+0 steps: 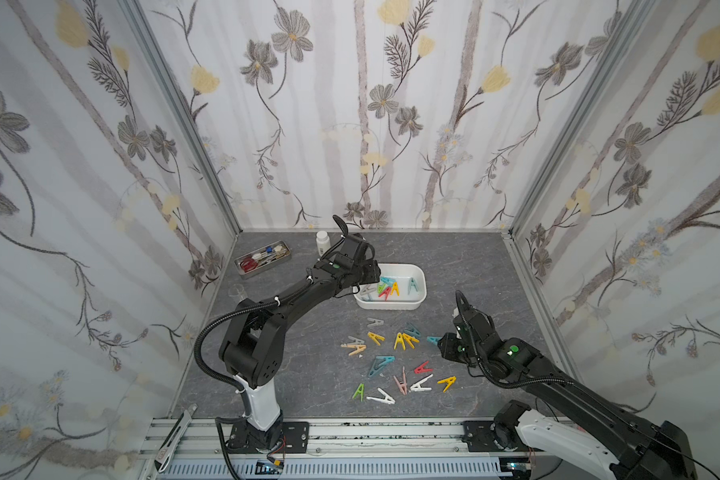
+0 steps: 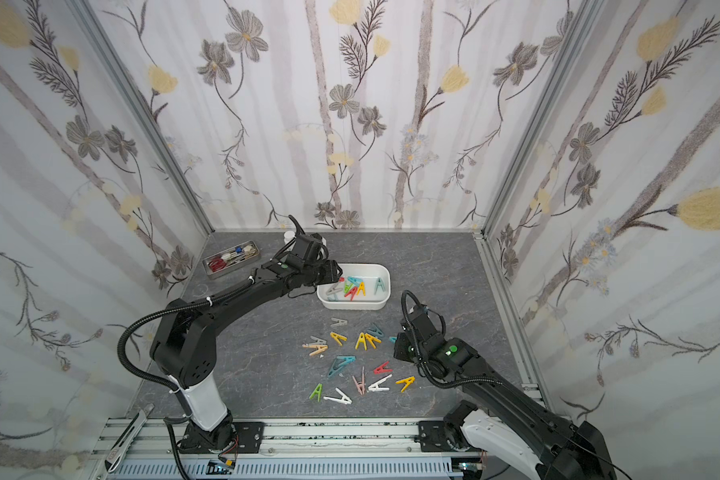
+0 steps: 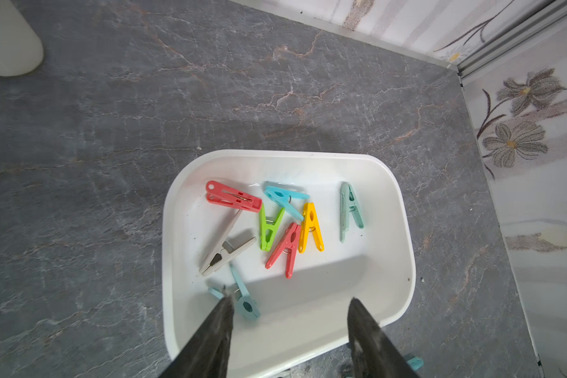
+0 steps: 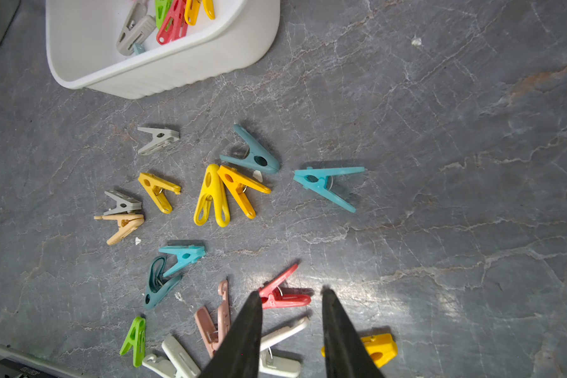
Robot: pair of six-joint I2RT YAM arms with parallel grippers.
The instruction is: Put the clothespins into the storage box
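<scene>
The white storage box (image 3: 384, 277) holds several clothespins, among them a red one (image 3: 233, 196), a yellow one (image 3: 310, 228) and a pale green one (image 3: 351, 211). My left gripper is over the box's near side, fingers wide apart and empty. On the table in front of the box lie loose clothespins, including a turquoise one (image 4: 324, 184), a yellow one (image 4: 212, 196), a red one (image 4: 284, 293) and a green one (image 4: 134, 340). My right gripper stands open above the right part of this group, with nothing held between its fingers.
At the back left are a metal tray (image 1: 264, 259) of small items and a white bottle (image 1: 322, 242), close to the left arm. The table (image 1: 472, 264) is bare right of the box. Patterned walls enclose the back and sides.
</scene>
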